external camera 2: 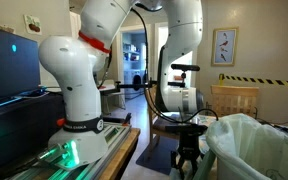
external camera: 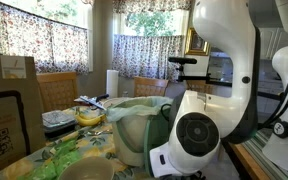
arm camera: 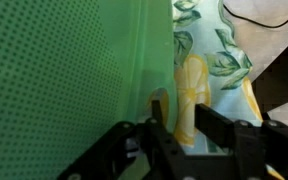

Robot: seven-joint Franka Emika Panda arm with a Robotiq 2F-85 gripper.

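Note:
A green bin with a pale liner [external camera: 142,122] stands on the table; its wall [arm camera: 74,80] fills the left of the wrist view. My gripper [external camera 2: 187,164] points down beside the bin, low near the table's edge. In the wrist view, the black fingers [arm camera: 218,130] show at the bottom with a gap between them, over the lemon-print tablecloth [arm camera: 192,90]. Nothing shows held in that gap. The left finger is close to the bin's wall; whether it touches cannot be told. In exterior view 1 the arm mostly hides the fingertips.
A cream bowl [external camera: 88,170], green packets [external camera: 66,152] and a cardboard box [external camera: 4,120] stand left of the bin. A banana [external camera: 89,116] lies behind. A thin dark cable [arm camera: 264,22] crosses the floor side of the wrist view.

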